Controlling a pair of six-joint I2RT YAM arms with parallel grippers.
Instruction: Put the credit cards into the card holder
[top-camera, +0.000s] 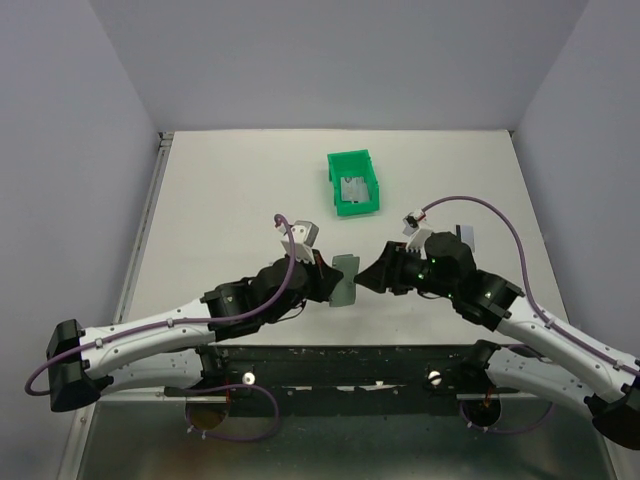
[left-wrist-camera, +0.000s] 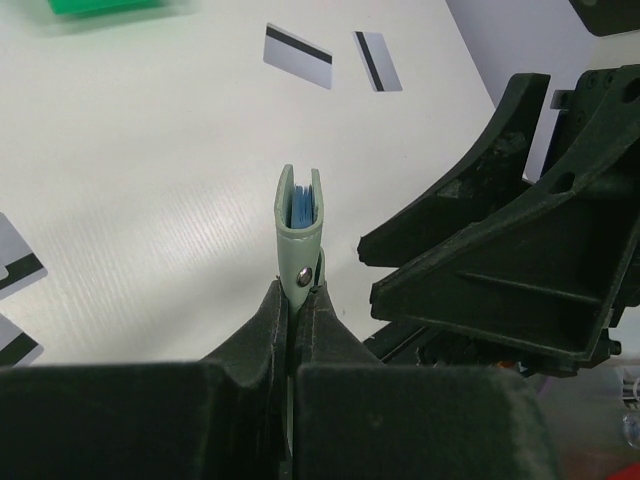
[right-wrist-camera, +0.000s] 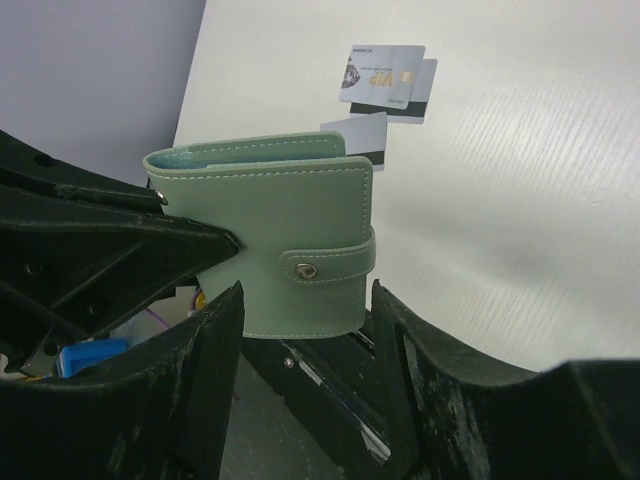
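The pale green card holder is held upright by my left gripper, which is shut on it. In the left wrist view its narrow edge faces up, with blue showing inside the slot. The right wrist view shows its flat side with a snap strap. My right gripper stands open just right of the holder. Loose cards lie at the right of the table; more cards lie at the left, partly hidden by the arm in the top view.
A green basket with grey cards inside stands at the back centre. The back of the white table is clear except for the green basket. The front edge drops off just below both grippers.
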